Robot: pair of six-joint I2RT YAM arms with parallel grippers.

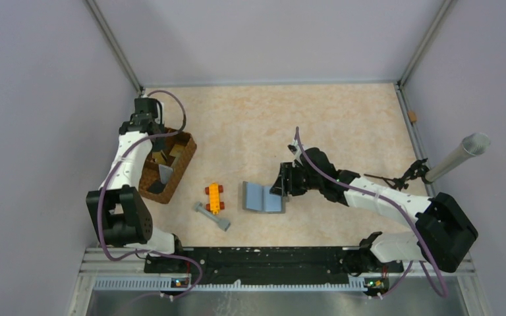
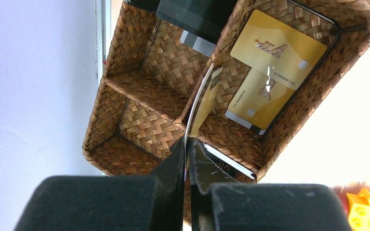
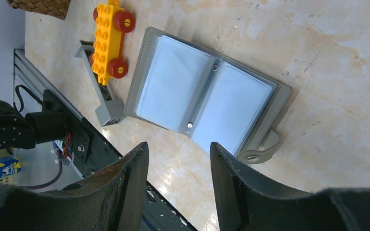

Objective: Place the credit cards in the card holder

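A divided wicker basket (image 1: 179,170) at the left holds yellow VIP cards (image 2: 278,48) and darker cards (image 2: 197,17). My left gripper is over it, shut on thin upright cards (image 2: 197,101), seen edge-on, one face yellow. The grey card holder (image 3: 282,96) lies open flat with pale blue sleeves (image 1: 253,197). My right gripper is above its near edge, fingers apart, nothing between them.
A yellow toy car (image 1: 214,197) with red wheels and a grey tool-like object (image 1: 212,216) lie between basket and holder. The back and middle of the table are clear.
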